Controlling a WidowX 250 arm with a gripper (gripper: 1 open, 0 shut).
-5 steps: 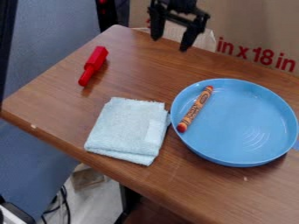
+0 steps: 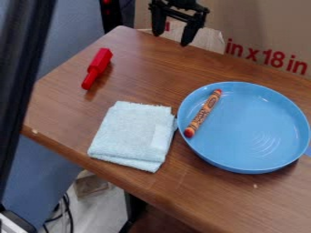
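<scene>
The black gripper (image 2: 172, 29) hangs at the top centre of the camera view, above the back of the table, with its fingers apart and nothing visible between them. A red bottle-like object (image 2: 96, 68) lies on the left of the wooden table. A folded pale blue cloth (image 2: 131, 136) lies at the centre front. To its right sits a blue plate (image 2: 253, 136) with an orange tube-shaped wrapped item (image 2: 203, 113) lying on its left side.
The wooden table (image 2: 145, 73) has clear room at the middle back. A cardboard sheet (image 2: 267, 36) stands behind it. The table's left edge drops to the floor, where cables show.
The gripper has moved slightly up and to the left, away from the tabletop. The objects on the table have not moved.
</scene>
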